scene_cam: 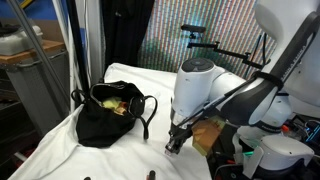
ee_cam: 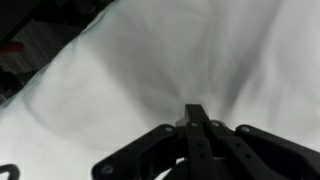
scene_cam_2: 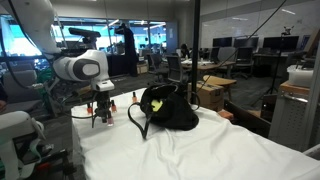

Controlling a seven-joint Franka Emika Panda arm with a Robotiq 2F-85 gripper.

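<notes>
My gripper [scene_cam: 174,142] is low over the white cloth, right of the open black bag [scene_cam: 98,130]. In the wrist view the fingers of my gripper are together, and the fingers look shut. Something small and pale shows by the fingertips in exterior view 1, but I cannot tell what it is or whether it is held. The bag [scene_cam_2: 180,115] stands apart from the gripper, its mouth showing yellow and green contents [scene_cam: 113,103].
White cloth [scene_cam_2: 190,155] covers the table, with wide clear room in front of the bag. Small dark items [scene_cam: 151,175] lie at the near edge. A loop of bag strap [scene_cam: 150,115] reaches toward the gripper. Shelving [scene_cam: 38,85] stands at the left.
</notes>
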